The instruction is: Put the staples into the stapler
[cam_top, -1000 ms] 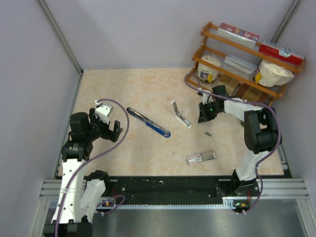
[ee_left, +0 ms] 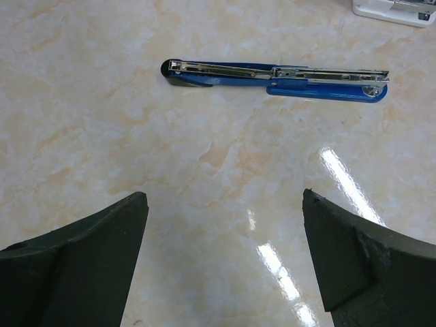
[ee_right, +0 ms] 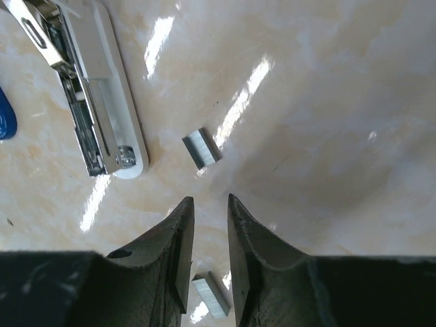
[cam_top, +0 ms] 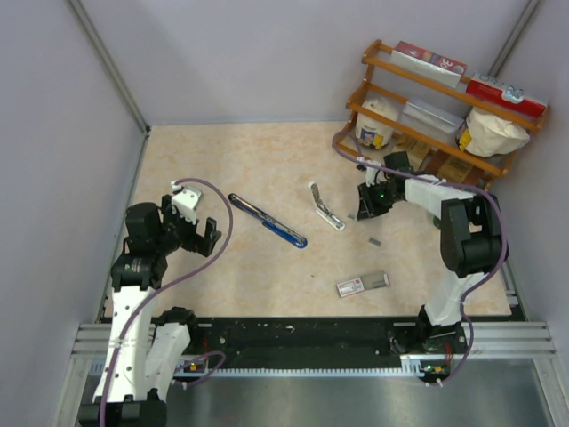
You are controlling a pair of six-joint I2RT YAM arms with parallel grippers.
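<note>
The white stapler lies opened out on the table; its base with the metal magazine shows at upper left in the right wrist view. A short grey strip of staples lies flat beside it. Another strip is partly visible below, behind my right gripper. That gripper's fingertips stand a small gap apart, with nothing between them, over the table near the strips. Far to the left, my left gripper is wide open and empty. A blue stapler, also unfolded, lies ahead of it.
A staple box with a printed label lies near the front edge. A wooden rack holding boxes and tubs occupies the back right corner, close to the right arm. Bare table stretches between the blue stapler and the front edge.
The right gripper has shifted slightly, and the strip near the white stapler, hidden a second ago in the top view, now shows beside its fingers. The left arm stays still.
</note>
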